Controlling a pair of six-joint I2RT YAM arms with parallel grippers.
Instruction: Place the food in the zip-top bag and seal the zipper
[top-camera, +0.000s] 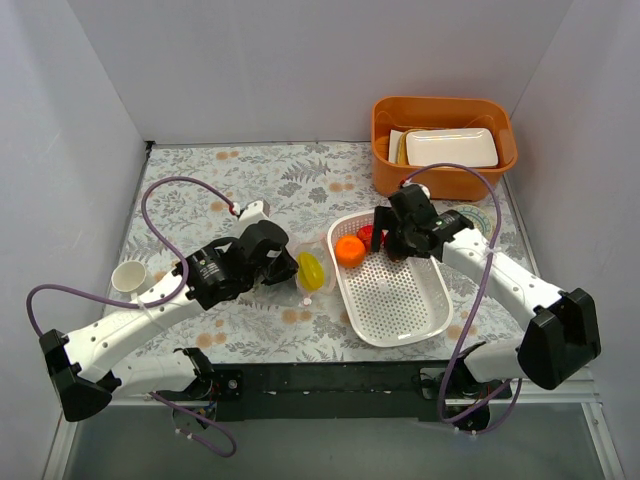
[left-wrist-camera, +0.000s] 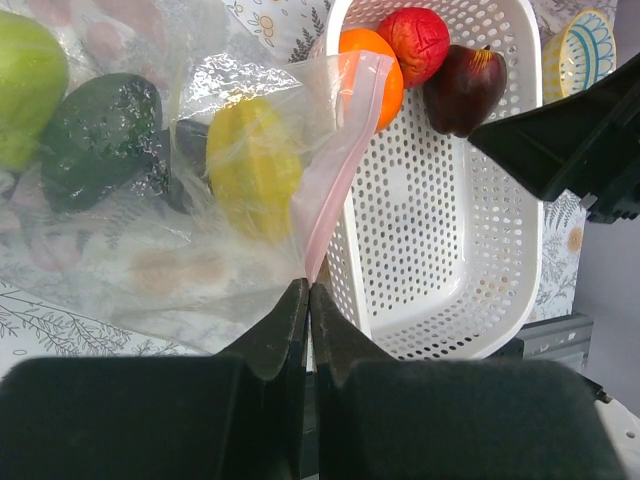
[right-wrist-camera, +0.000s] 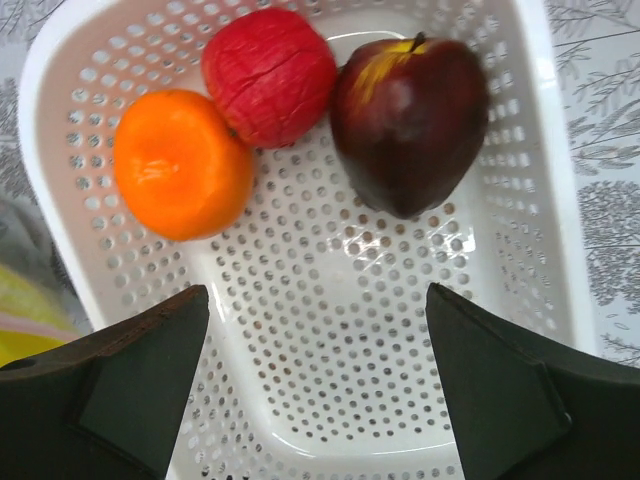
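In the left wrist view a clear zip top bag (left-wrist-camera: 130, 265) lies with a green fruit (left-wrist-camera: 28, 90), a dark green item (left-wrist-camera: 100, 140) and a yellow fruit (left-wrist-camera: 250, 165) inside. Its pinkish zipper edge (left-wrist-camera: 345, 170) reaches down to my left gripper, which is shut on the bag's rim. Over the white basket (right-wrist-camera: 555, 200), my right gripper is open with nothing between its fingers. An orange (right-wrist-camera: 180, 165), a red fruit (right-wrist-camera: 268, 78) and a dark purple-red fruit (right-wrist-camera: 408, 125) rest in the basket, ahead of those fingers.
Behind the basket stands an orange bin (top-camera: 445, 180) holding a white tray (top-camera: 452, 148). A patterned bowl (top-camera: 475, 218) sits right of the right arm, and a white cup (top-camera: 130, 277) at the left. The table's back left is clear.
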